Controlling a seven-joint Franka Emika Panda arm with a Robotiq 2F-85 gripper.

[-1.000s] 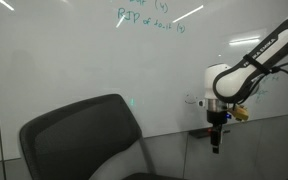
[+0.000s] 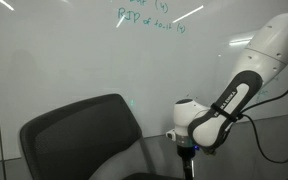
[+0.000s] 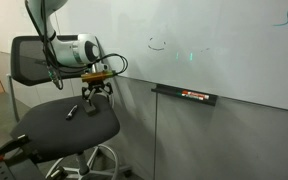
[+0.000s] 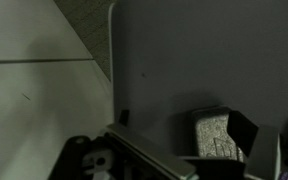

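Observation:
My gripper points down over the dark seat of an office chair, its fingers apart. A grey, fuzzy-faced block, perhaps an eraser (image 4: 216, 135), lies on the seat close to the right-hand finger (image 4: 242, 130) in the wrist view; its lower part is hidden. I cannot tell whether finger and block touch. In exterior view 2 the gripper (image 3: 98, 88) is above the rear part of the seat, and a small dark marker-like object (image 3: 72, 112) rests nearer the middle. Exterior view 1 shows the gripper (image 2: 188, 168) beside the backrest, its tips cut off by the frame.
The chair's backrest (image 2: 79, 140) stands close beside the arm. Behind it is a whiteboard (image 3: 224, 45) with a ledge (image 3: 184, 94) holding a red item. Bare seat (image 3: 54, 135) lies toward the front, and floor (image 4: 44, 90) shows past the seat's edge.
The arm has moved down and to the left in exterior view 1, bringing the gripper closer to the chair's backrest. The chair has stayed put.

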